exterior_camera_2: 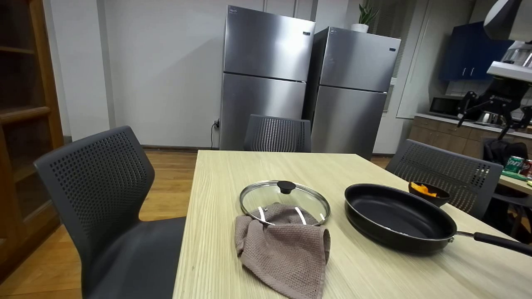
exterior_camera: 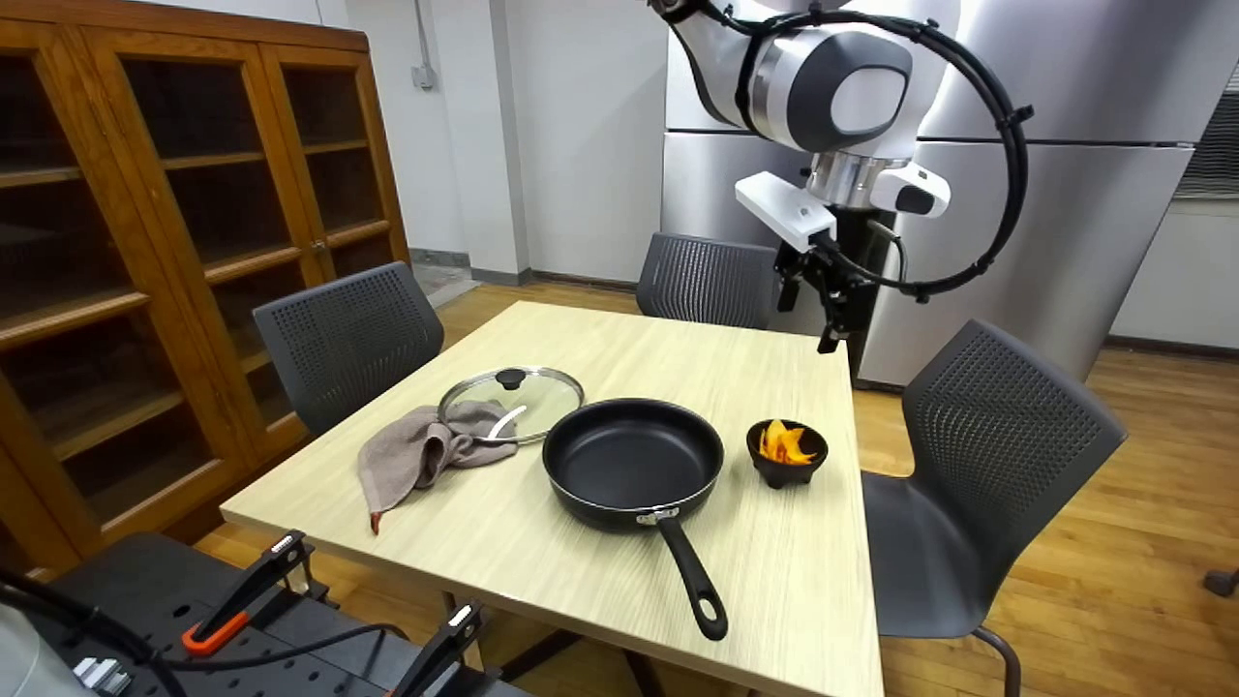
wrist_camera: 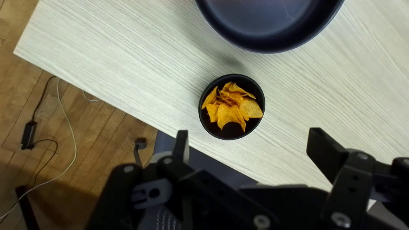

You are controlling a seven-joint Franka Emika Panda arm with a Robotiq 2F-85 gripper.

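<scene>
High above the table's right side hangs my gripper (exterior_camera: 806, 321), its fingers open and empty. In the wrist view its two fingers (wrist_camera: 324, 153) stand wide apart, with the black bowl (wrist_camera: 232, 131) of orange chips (wrist_camera: 232, 105) beyond them, lower down on the table. That bowl stands near the table's right edge in exterior view 1. Left of it sits an empty black frying pan (exterior_camera: 633, 453), handle pointing to the front. A glass lid (exterior_camera_2: 285, 203) with a black knob rests partly on a crumpled brown towel (exterior_camera_2: 289, 254). The gripper touches none of these.
Dark chairs (exterior_camera: 987, 465) stand around the pale wooden table (exterior_camera: 709, 348). Its back part is bare. Behind are steel refrigerators (exterior_camera_2: 264, 99), and a wooden cabinet (exterior_camera: 197, 232) is at the left. Clamps (exterior_camera: 250, 592) grip a platform at the front left.
</scene>
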